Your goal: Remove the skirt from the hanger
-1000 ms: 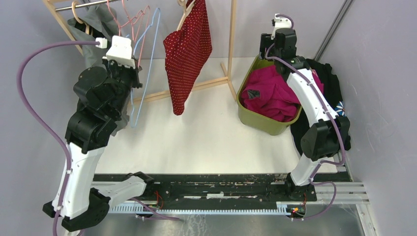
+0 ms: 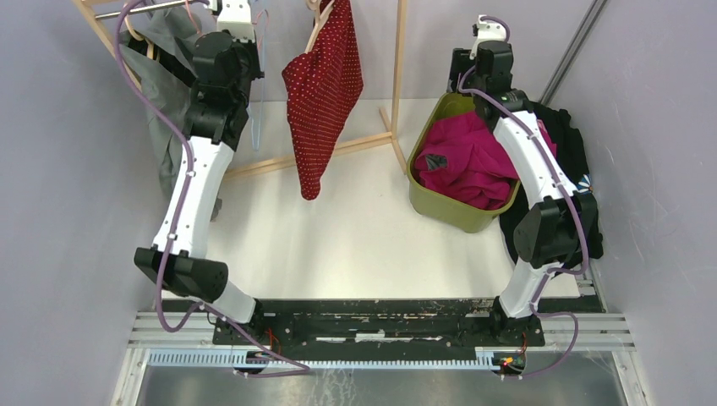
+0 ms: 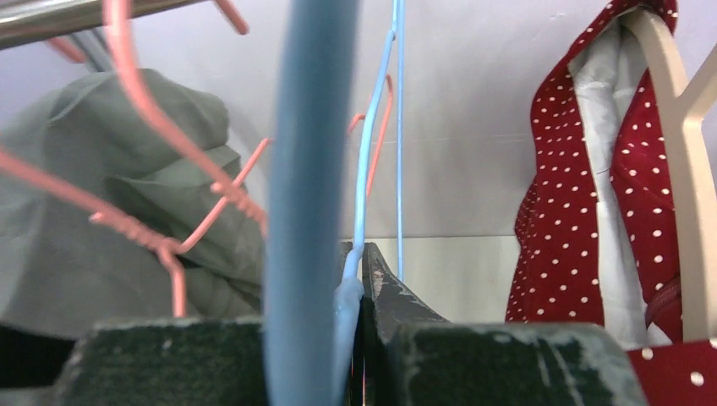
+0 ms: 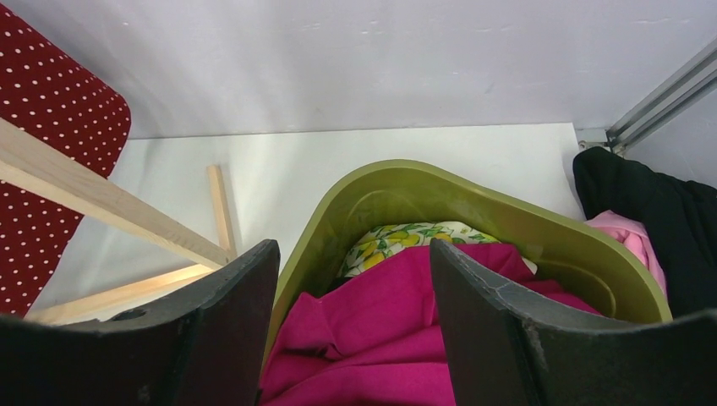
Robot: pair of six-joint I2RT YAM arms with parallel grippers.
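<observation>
A blue hanger (image 3: pixel 363 186) stands in my left gripper, which is shut on it; I see no cloth on its visible parts. The same hanger (image 2: pixel 257 127) dangles below the left gripper (image 2: pixel 254 69) in the top view, by the rack's left side. To its right a red white-dotted garment (image 2: pixel 324 93) hangs on a wooden hanger (image 2: pixel 317 32). Magenta cloth (image 4: pixel 380 326) lies bunched in the green bin (image 4: pixel 380 173). Above that bin my right gripper is open, with no cloth gripped between its fingers. Which cloth is the skirt, I cannot tell.
A wooden rack (image 2: pixel 400 63) with a metal rail (image 2: pixel 152 8) stands at the back. Pink hangers (image 3: pixel 152 110) and a grey garment (image 3: pixel 63 194) are close by the left gripper. Black clothing (image 2: pixel 571 139) lies beside the bin. The white table's middle (image 2: pixel 355 228) is bare.
Carrying the blue hanger, my left gripper has moved from the near left toward the rack. The right arm stays almost still over the bin.
</observation>
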